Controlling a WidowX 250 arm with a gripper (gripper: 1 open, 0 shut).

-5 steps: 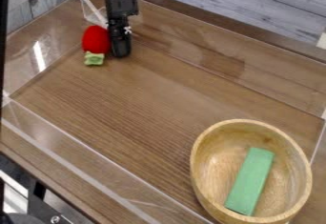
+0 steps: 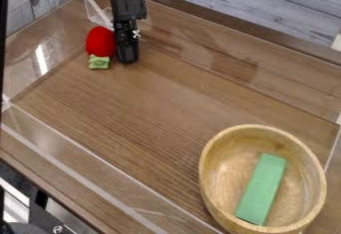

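A black robot gripper reaches down from the top at the back left of the wooden table, beside a red object. Its fingers look shut; whether anything is between them is too small to see. A small light green piece lies just below the red object. At the lower right stands a round light wooden bowl with a green block inside.
The middle and back right of the wooden table are clear. White plank boards run behind the back edge, and grey planks show at the upper left.
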